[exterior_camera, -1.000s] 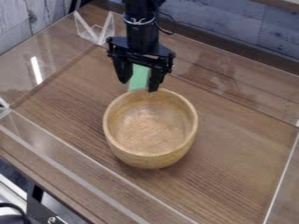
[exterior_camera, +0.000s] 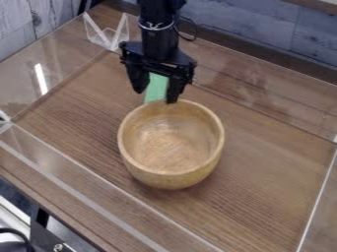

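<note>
My black gripper hangs above the back of a wide wooden bowl, its two fingers spread open and pointing down. A light green object stands just behind the bowl's back rim, under and between the fingers. Its lower part is partly hidden by the bowl, and I cannot tell whether the fingers touch it.
The wooden table is clear to the right and left of the bowl. A dark blue-grey wall runs along the back. Clear plastic pieces sit at the left edge and back left.
The gripper has shifted very slightly. The bowl has shifted very slightly to the right, and the green object looks the same.
</note>
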